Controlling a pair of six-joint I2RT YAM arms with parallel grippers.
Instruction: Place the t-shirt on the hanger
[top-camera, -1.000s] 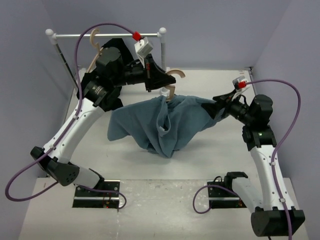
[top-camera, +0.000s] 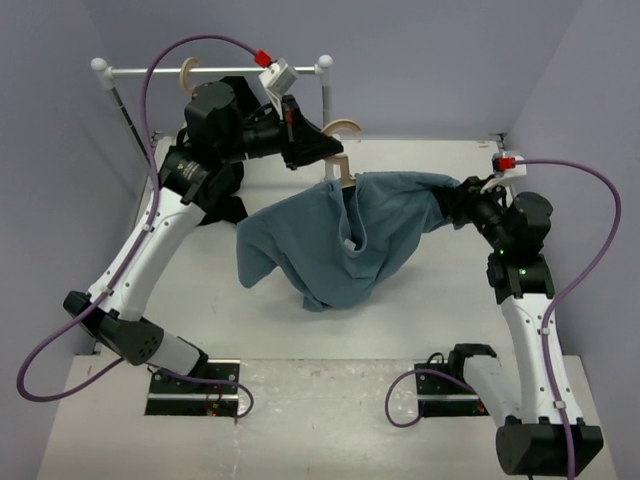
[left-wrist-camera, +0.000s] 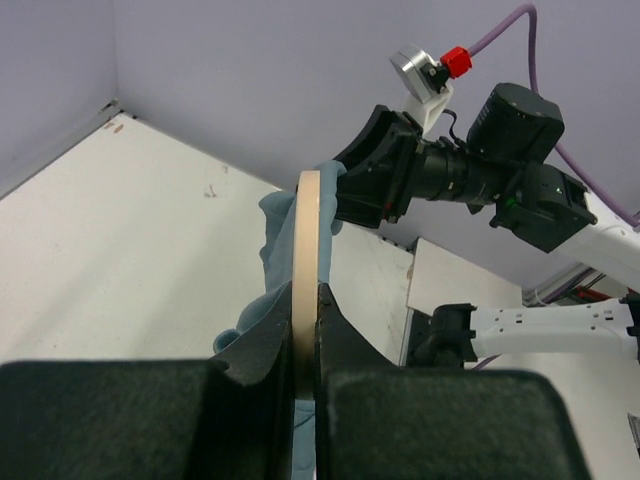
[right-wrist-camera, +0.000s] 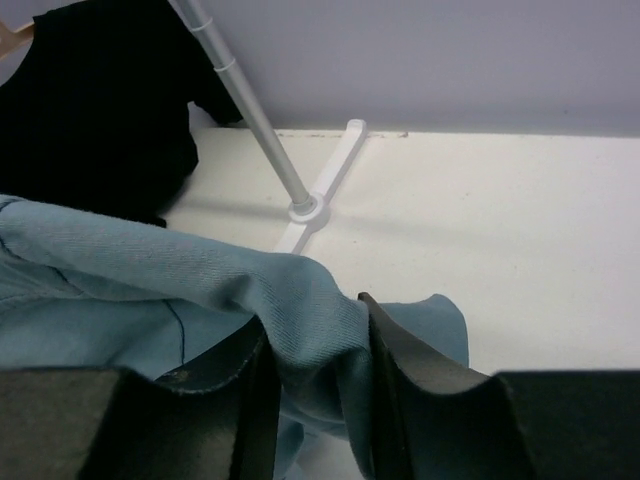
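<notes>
A blue t-shirt (top-camera: 330, 245) hangs in the middle of the top view, draped on both sides of a wooden hanger (top-camera: 345, 170) whose lower part is hidden inside the cloth. My left gripper (top-camera: 325, 148) is shut on the hanger just below its hook; in the left wrist view the hanger (left-wrist-camera: 306, 230) stands edge-on between the fingers. On the right, my right gripper (top-camera: 455, 203) grips the shirt's right side and pulls it outward. Bunched blue cloth (right-wrist-camera: 310, 320) fills the space between its fingers in the right wrist view, with a short flap sticking out beyond them.
A white rack rail (top-camera: 220, 71) stands at the back left, carrying a black garment (top-camera: 232, 190) on another hanger (top-camera: 188, 75). The rack's foot (right-wrist-camera: 310, 215) rests on the white table (top-camera: 430, 290). Free table lies below the shirt and at back right.
The right gripper has moved outward and slightly toward the back, stretching the shirt's right side. The left gripper and hanger moved a little up in the top view, and the shirt's left side swung right.
</notes>
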